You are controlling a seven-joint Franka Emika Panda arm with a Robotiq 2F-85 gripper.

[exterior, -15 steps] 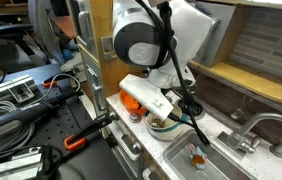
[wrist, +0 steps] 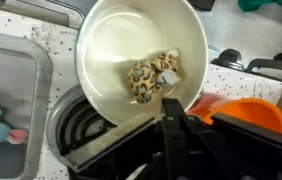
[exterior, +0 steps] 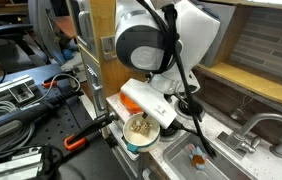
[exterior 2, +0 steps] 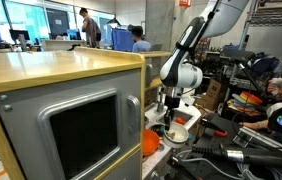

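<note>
A bowl, white inside and teal outside (exterior: pixel 133 147), is tilted near the counter's front edge in exterior view 1. In the wrist view, its white interior (wrist: pixel 111 70) holds a small leopard-spotted toy (wrist: pixel 144 80). My gripper is shut, with its dark fingertips at the bowl's near rim; the rim appears pinched between them, though the contact is partly hidden. Exterior view 2 shows the bowl (exterior 2: pixel 178 132) just beside the gripper (exterior 2: pixel 167 122). The white arm hides most of the gripper in exterior view 1.
An orange bowl (wrist: pixel 256 115) stands beside the white one. A round burner (wrist: pixel 73 125) lies on the speckled counter. The sink (exterior: pixel 206 160), with a small toy (exterior: pixel 197 156) in it, and a faucet (exterior: pixel 251 130) are to the right.
The bowl has come toward the counter's front edge and leftward in exterior view 1, tilting so more of its inside and teal outside shows. The spotted toy has stayed in it.
</note>
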